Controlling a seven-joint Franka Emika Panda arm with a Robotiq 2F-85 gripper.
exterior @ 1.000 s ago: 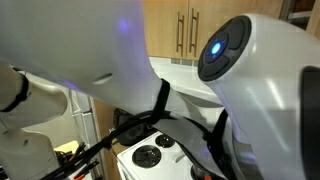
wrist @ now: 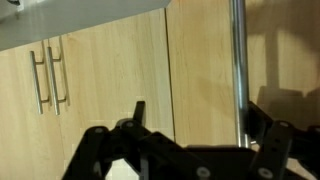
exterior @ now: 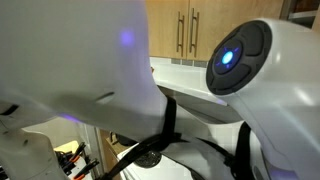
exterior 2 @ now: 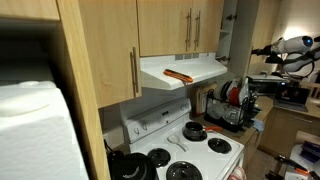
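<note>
In the wrist view, my gripper stands open at the bottom of the picture, its fingers wide apart. A long vertical metal handle (wrist: pixel 240 70) on a pale wood door (wrist: pixel 206 70) runs between the fingers, close beside the right finger (wrist: pixel 255 123). Whether that finger touches the handle I cannot tell. Exterior view 1 is mostly filled by the white arm (exterior: pixel 85 60), which hides the gripper there. In exterior view 2, a single handle (exterior 2: pixel 136 85) shows on the left wall cabinet (exterior 2: pixel 100 50); no gripper is visible beside it.
Paired handles (wrist: pixel 40 78) mark neighbouring doors. A white shelf (exterior 2: pixel 205 71) under the cabinets carries an orange object (exterior 2: pixel 178 76). Below are the white stove (exterior 2: pixel 190 160) and a red-and-black pan (exterior 2: pixel 194 131). Kitchen gear (exterior 2: pixel 235 90) stands at the back right.
The arm has shifted in exterior view 1: its blue-lit joint has moved right and slightly down, and the white links cover more of the stove.
</note>
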